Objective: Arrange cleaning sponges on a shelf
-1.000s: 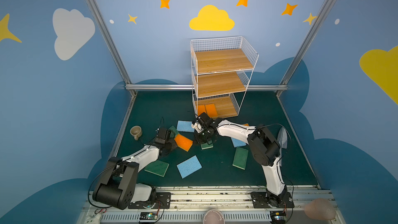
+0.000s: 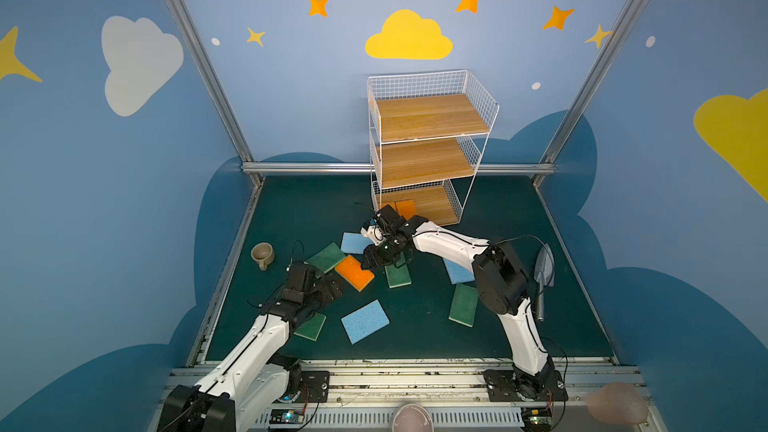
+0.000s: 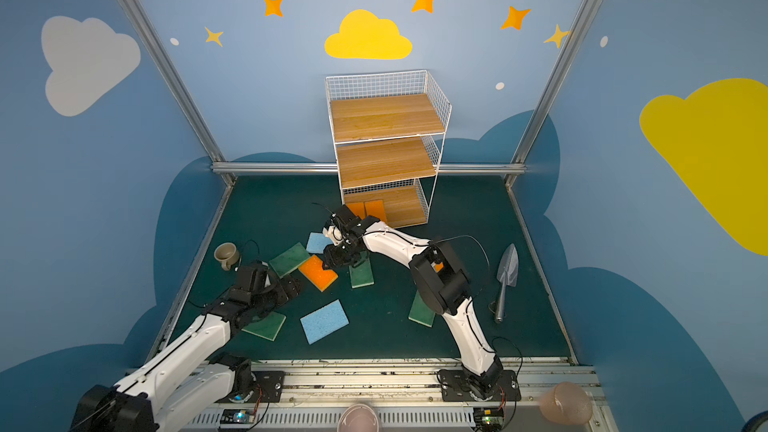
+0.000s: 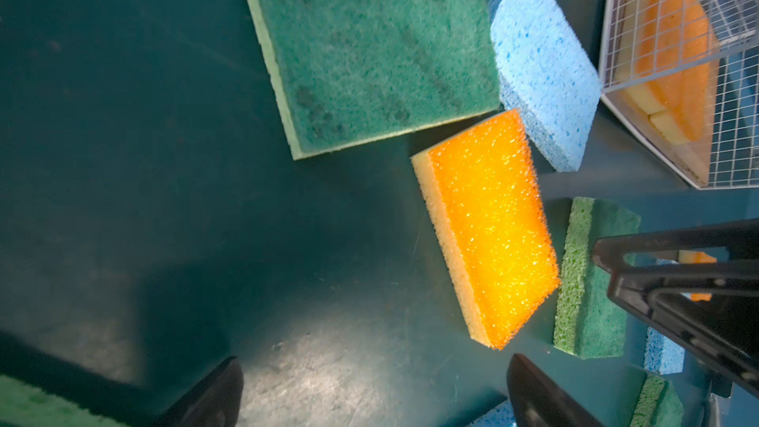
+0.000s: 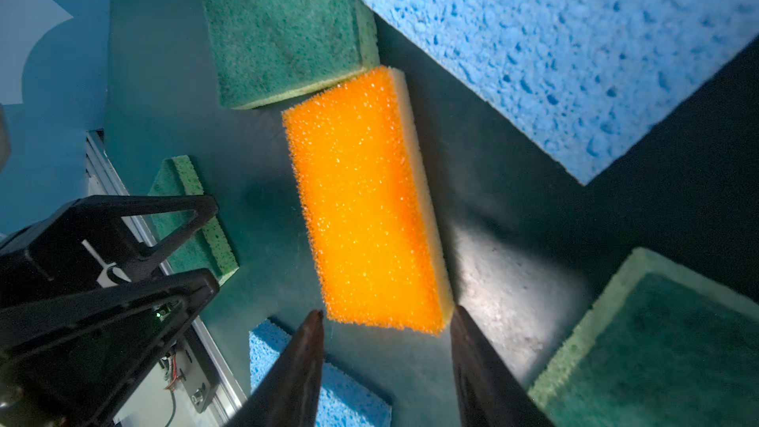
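A white three-tier wire shelf point(image 2: 432, 116) stands at the back; orange sponges point(image 3: 374, 209) sit on its bottom tier, the upper two bare. Loose sponges lie on the floor: two orange ones point(image 5: 363, 197), blue ones point(image 2: 365, 321), green ones point(image 2: 464, 304). My right gripper hangs open above the left loose orange sponge, its fingertips at that sponge's near end, nothing held. My left gripper is open and empty over bare floor, short of the orange and green sponges.
A mug point(image 2: 262, 254) stands at the left, a metal trowel point(image 3: 506, 280) lies at the right. The dark floor point(image 2: 296, 200) is clear at the back left and back right.
My left arm has drawn back toward the front left, uncovering more of the green sponge nearest the mug. My right gripper has risen and shifted slightly left toward the left loose orange sponge.
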